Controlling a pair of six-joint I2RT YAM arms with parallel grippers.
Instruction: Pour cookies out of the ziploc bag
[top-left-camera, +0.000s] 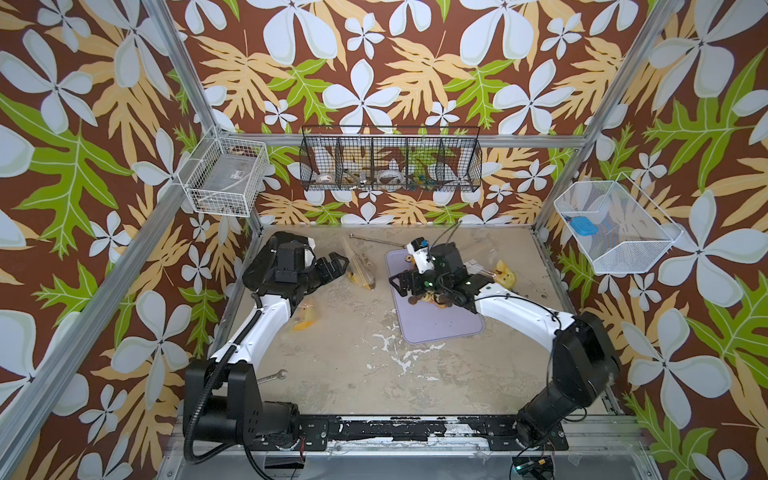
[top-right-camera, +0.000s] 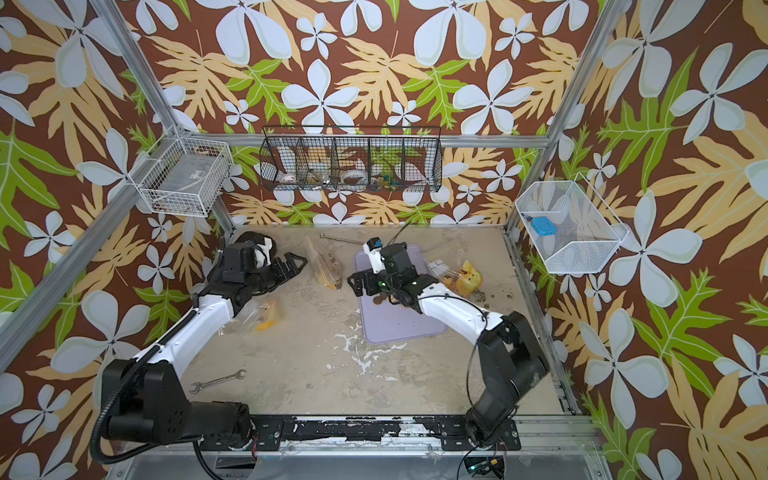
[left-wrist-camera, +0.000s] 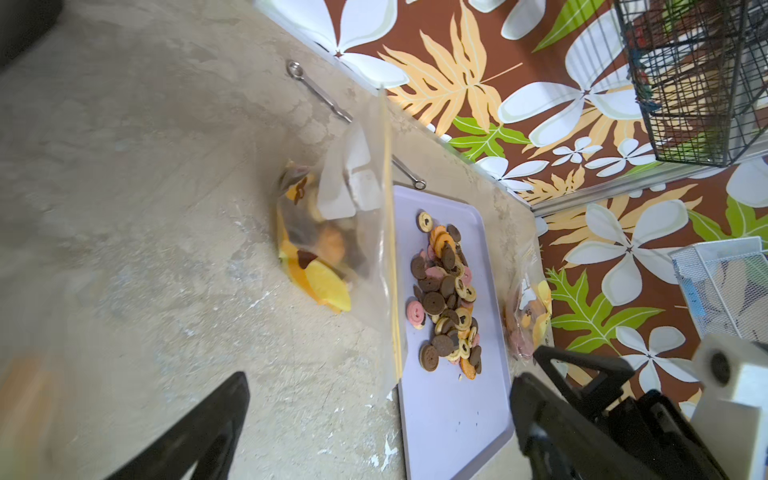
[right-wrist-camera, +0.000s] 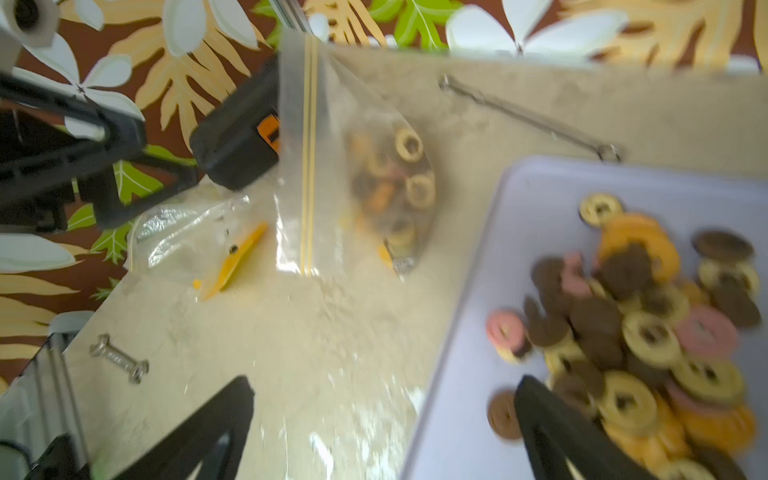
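Observation:
A clear ziploc bag (left-wrist-camera: 336, 232) stands upright on the table between my grippers, cookies and a yellow patch showing low inside it. In the right wrist view the same bag (right-wrist-camera: 384, 184) has its zip edge toward the left arm. Just left of the bag my left gripper (top-left-camera: 337, 268) is open and empty. My right gripper (top-left-camera: 400, 283) is open too, over the left part of the lavender tray (left-wrist-camera: 456, 424), apart from the bag. Loose brown, pink and cream cookies (left-wrist-camera: 444, 300) lie heaped on that tray.
Another bag (left-wrist-camera: 528, 312) with contents lies right of the tray. A mostly empty bag (right-wrist-camera: 192, 240) lies on the left side. Wrenches lie behind the tray (left-wrist-camera: 320, 92) and at front left (top-right-camera: 217, 381). The front middle of the table is clear.

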